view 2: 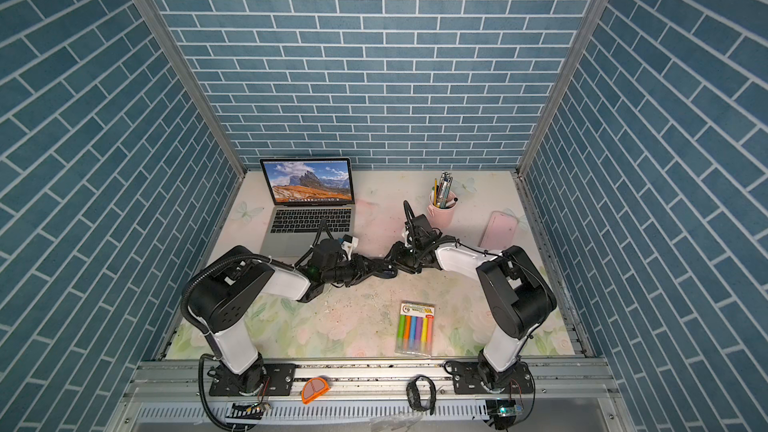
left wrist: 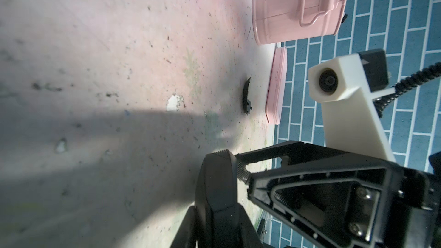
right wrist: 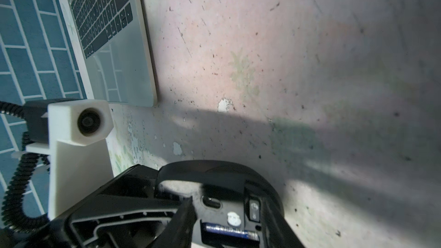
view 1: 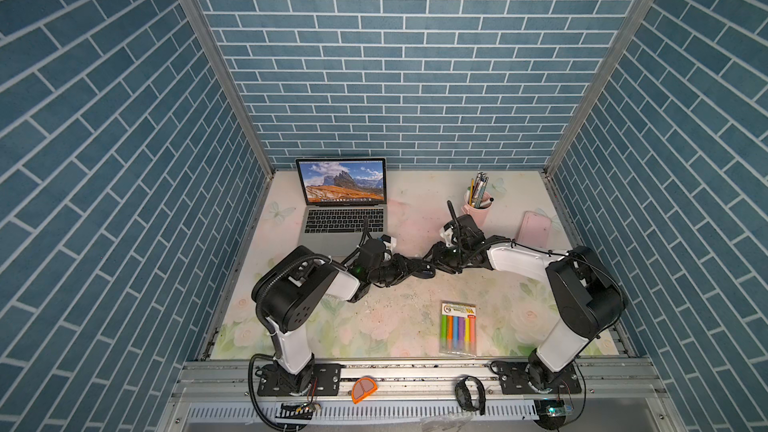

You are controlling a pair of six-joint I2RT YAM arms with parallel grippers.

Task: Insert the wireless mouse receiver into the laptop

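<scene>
My left gripper is shut on the black mouse (left wrist: 215, 179), holding it off the table with its underside toward the right arm. In the right wrist view the bare underside of the mouse (right wrist: 202, 174) shows an open compartment with a blue battery (right wrist: 229, 231). A small metal-ended piece, seemingly the receiver (right wrist: 254, 209), sits in a slot beside it. My right gripper is open close in front of the compartment, its blurred fingers (right wrist: 186, 218) either side of the slot area. Whether they touch the receiver I cannot tell. The laptop (view 1: 340, 220) stands open at the back left.
A pink pen cup (left wrist: 294, 9) and a pink case (view 1: 533, 229) stand at the right. A small black curved piece (left wrist: 246, 96) lies on the table. A marker pack (view 1: 457, 328) lies in front. Both arms meet closely at mid-table; the front left is clear.
</scene>
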